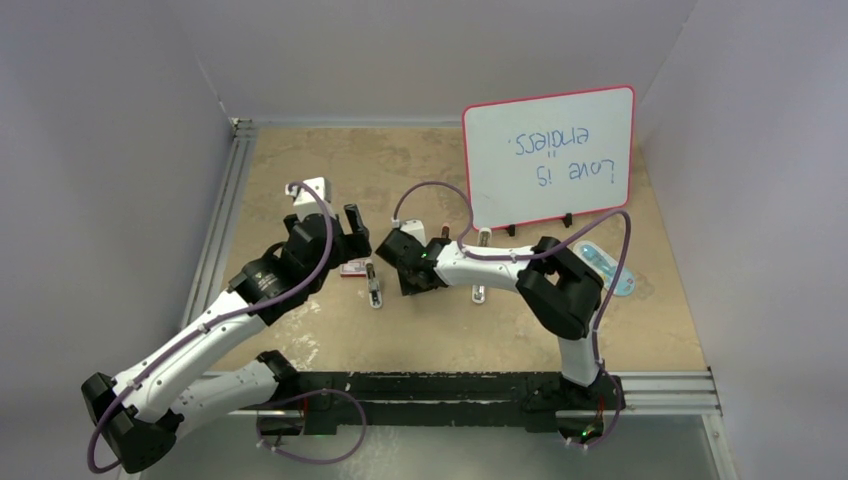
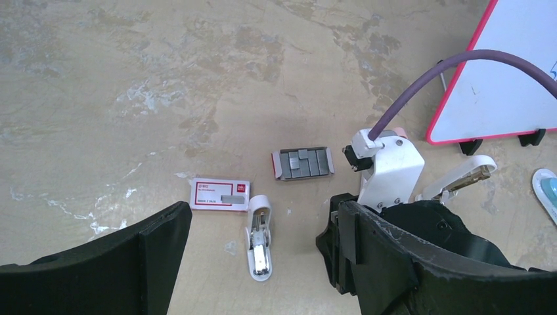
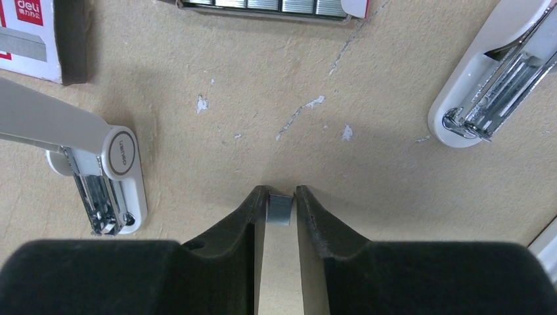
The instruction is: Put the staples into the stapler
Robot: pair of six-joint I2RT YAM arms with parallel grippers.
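In the right wrist view, a small grey staple block sits between the closely spaced fingertips of my right gripper, low over the table. Whether both fingers press on it cannot be told. A white stapler stands at left, its top raised and its metal channel bare. Another opened white stapler is at upper right. My left gripper is open and empty, high above the table. Beneath it are the first stapler, the red-and-white staple box and a tray of grey staple blocks.
A whiteboard with a red frame stands at the back right, held by black feet. A blue-and-white object lies at the right. Free table extends at the back left and the front. My right arm reaches across the middle.
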